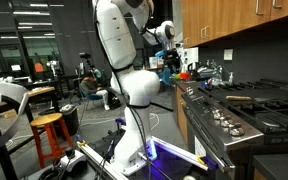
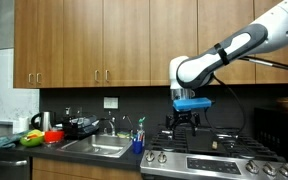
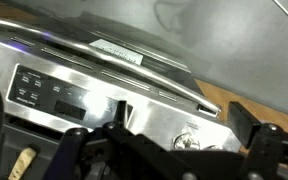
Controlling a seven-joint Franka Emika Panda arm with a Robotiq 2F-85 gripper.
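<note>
In the wrist view my gripper stands open, its dark fingers wide apart with nothing between them. Below it show the stove's steel control panel [image 3: 79, 92], the oven handle [image 3: 134, 66] and a knob [image 3: 186, 139]. From the second exterior view, the gripper [image 2: 185, 124] hangs above the front part of the stove [image 2: 209, 165], apart from it. The first exterior view has the gripper [image 1: 171, 66] small and far off, at the end of the raised white arm.
A sink [image 2: 106, 146] lies left of the stove, with bottles [image 2: 139, 136] between. Farther left stands a red pot [image 2: 53, 136]. A wooden-handled utensil [image 1: 239, 98] rests on the stovetop. Wooden cabinets [image 2: 94, 55] hang above the counter. Open floor [image 3: 219, 40] lies in front of the oven.
</note>
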